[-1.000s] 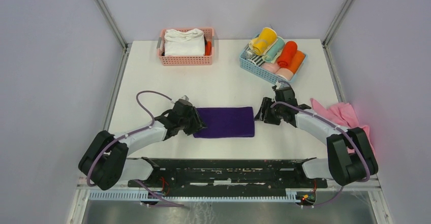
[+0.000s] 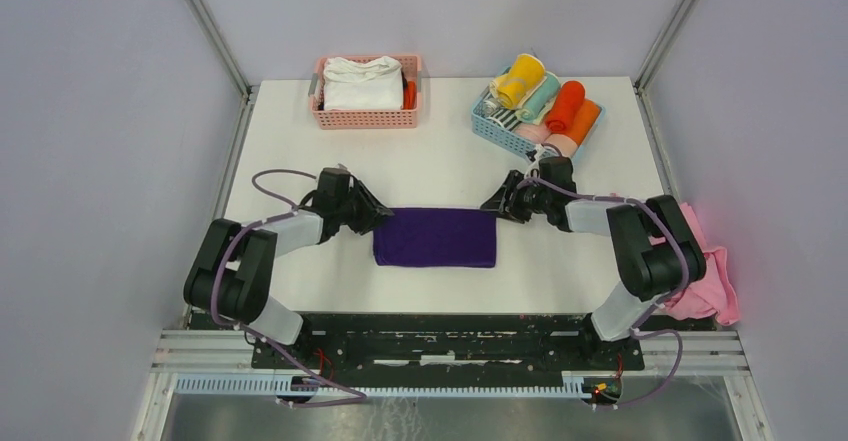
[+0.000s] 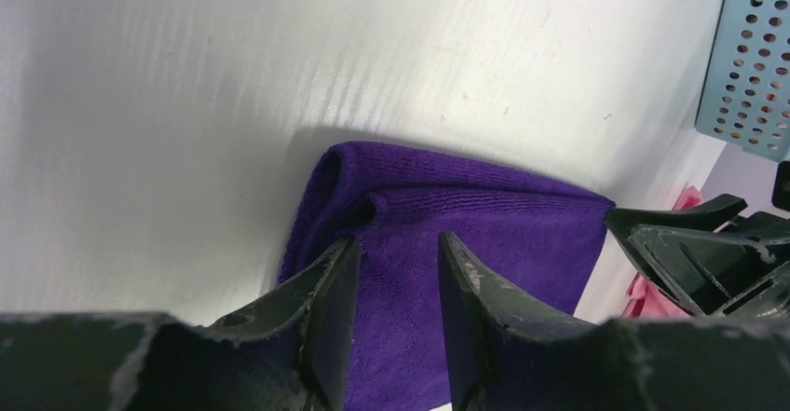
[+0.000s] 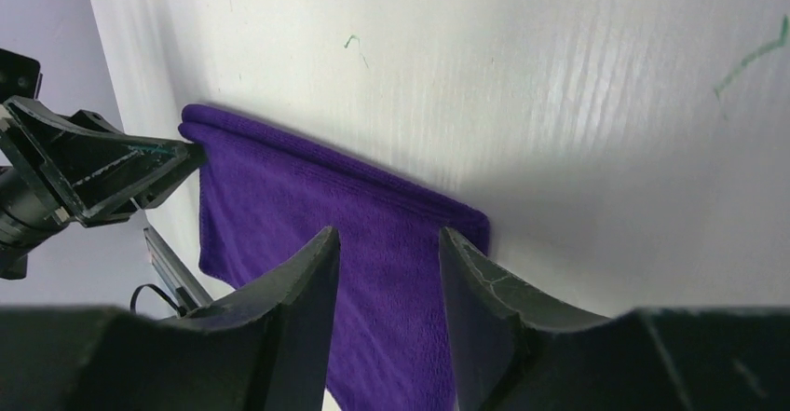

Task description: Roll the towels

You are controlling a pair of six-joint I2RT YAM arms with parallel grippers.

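A folded purple towel (image 2: 436, 238) lies as a flat rectangle on the white table. My left gripper (image 2: 385, 215) is at its back left corner, and in the left wrist view the fingers (image 3: 326, 308) stand apart over the towel's folded edge. At the back right corner is my right gripper (image 2: 490, 207), its fingers (image 4: 312, 276) likewise parted above the towel (image 4: 317, 197). Along the back edge the towel's layers (image 3: 466, 173) show slightly raised. Whether cloth sits between either pair of fingertips is hard to make out; neither gripper is closed.
A pink basket (image 2: 367, 119) with white folded cloth (image 2: 362, 86) stands at the back left. Several rolled towels fill the blue basket (image 2: 505, 139) at the back right, close behind my right arm. A pink cloth (image 2: 705, 291) hangs at the right edge. The table's front strip is clear.
Both grippers moved from the towel's sides to its back corners, the left one backward, the right one backward and inward. The towel has shifted slightly left and backward.
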